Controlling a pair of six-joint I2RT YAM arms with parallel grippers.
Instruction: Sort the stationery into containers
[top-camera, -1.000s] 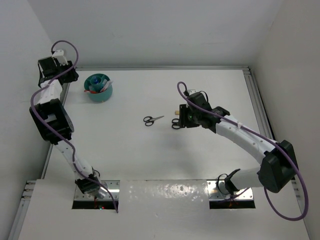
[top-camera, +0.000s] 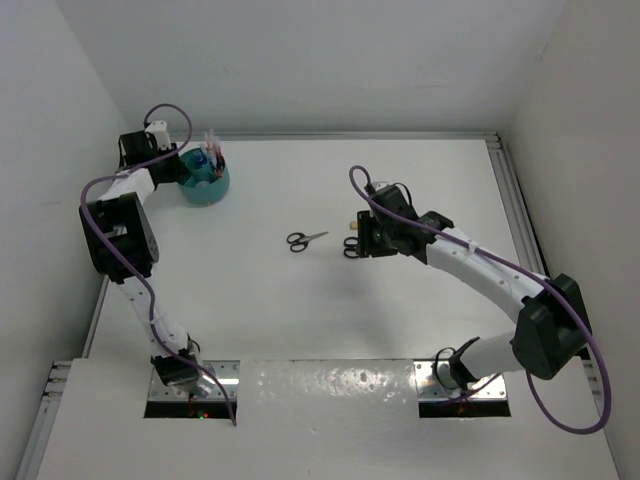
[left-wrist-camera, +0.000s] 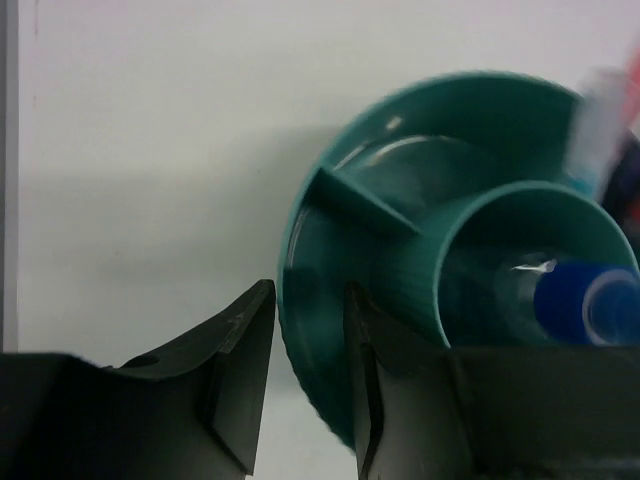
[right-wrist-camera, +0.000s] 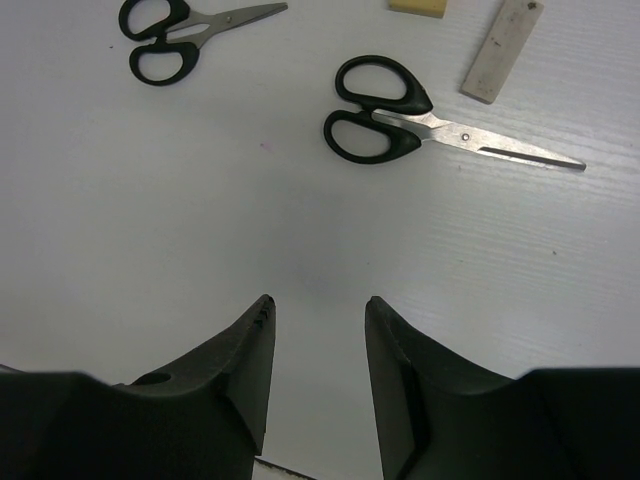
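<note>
The teal container (top-camera: 205, 195) stands at the table's back left, holding pens and a blue item (left-wrist-camera: 585, 300). My left gripper has its fingers straddling the container's rim (left-wrist-camera: 290, 250), shut on it as far as shows. Two pairs of black-handled scissors (right-wrist-camera: 390, 135) lie mid-table, with a yellow block (right-wrist-camera: 418, 7) and a grey bar (right-wrist-camera: 503, 50) beyond them. Over these hangs my right gripper, fingers apart with nothing seen between them; how far it is shut is unclear.
The table's front (top-camera: 270, 310) is clear. Metal rails (top-camera: 500, 180) edge the table along the back and sides.
My left gripper has moved right onto the container, which has shifted slightly right; the pens in it now stand more upright. The right arm has barely moved.
</note>
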